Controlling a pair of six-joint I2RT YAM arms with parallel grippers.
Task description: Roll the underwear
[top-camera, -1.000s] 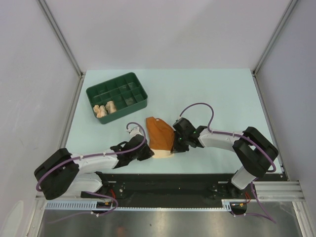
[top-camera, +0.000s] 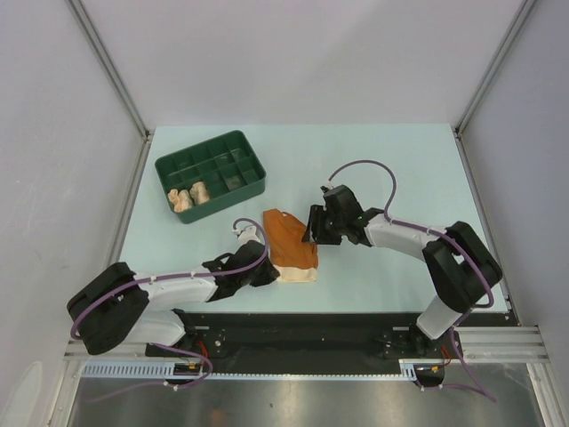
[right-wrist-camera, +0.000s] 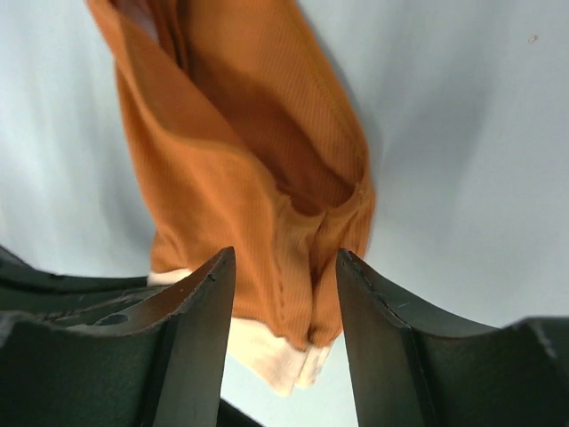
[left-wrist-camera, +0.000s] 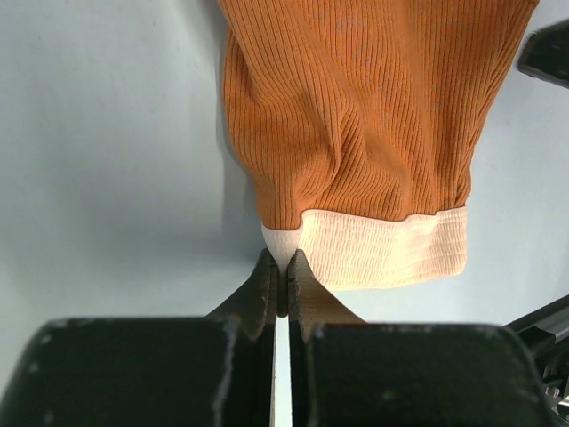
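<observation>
The orange ribbed underwear [top-camera: 289, 240] with a cream band [left-wrist-camera: 382, 249] lies on the table. My left gripper is shut on the band's left corner, the cream fabric gathered at its fingertips. My right gripper stands open above the underwear's folded right edge, with orange fabric below and between its fingertips. In the top view the right gripper [top-camera: 310, 233] is at the upper right side of the cloth.
A green divided box [top-camera: 218, 156] with beige rolled items sits at the back left. The table [top-camera: 400, 151] is otherwise clear at the back and right.
My right gripper has moved from the band's right end up along the underwear's right side. My left gripper has shifted slightly right since about a second ago.
</observation>
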